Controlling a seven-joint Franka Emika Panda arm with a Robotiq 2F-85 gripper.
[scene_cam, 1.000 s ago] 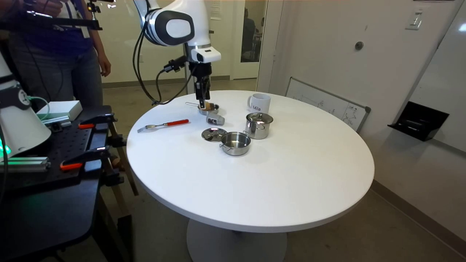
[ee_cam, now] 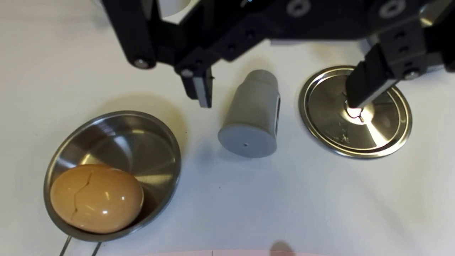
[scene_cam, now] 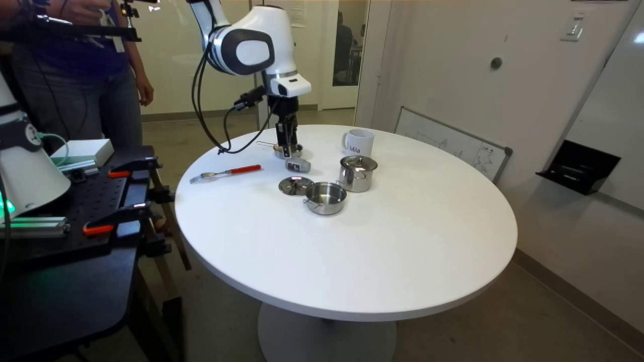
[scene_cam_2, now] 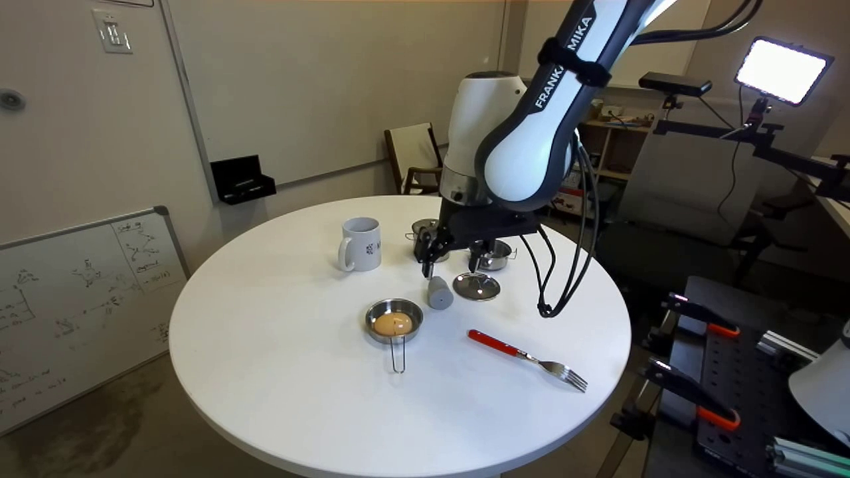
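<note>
In the wrist view my gripper is open, its fingers spread wide over a grey shaker-like bottle lying on its side. Nothing is held. One finger is to the left of the bottle; the other overlaps the round metal lid in that view. Left of the bottle, a small metal pan with a thin wire handle contains a brown egg with a crack line on it. From exterior view 2, the gripper hangs low, just above and behind the grey bottle.
A white mug stands at the back of the table. Near the lid are an open metal pot and a lidded pot. A red-handled fork lies apart on the table. The table's front is clear.
The gripper has moved from over the pan toward the grey bottle and slightly lower. The table objects appear to stay where they were.
</note>
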